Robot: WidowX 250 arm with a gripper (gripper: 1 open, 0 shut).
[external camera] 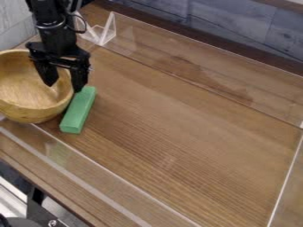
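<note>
The black gripper (59,66) hangs at the upper left over the right part of a wooden bowl (27,99), its fingers open and pointing down. A green bar (78,110) lies on the table just right of the bowl, long side running away from the camera. Whether the fingertips touch the bowl's rim is hard to tell.
The wooden table (196,133) is clear across the middle and right. A white wire or plastic object (102,30) stands at the back left, behind the gripper.
</note>
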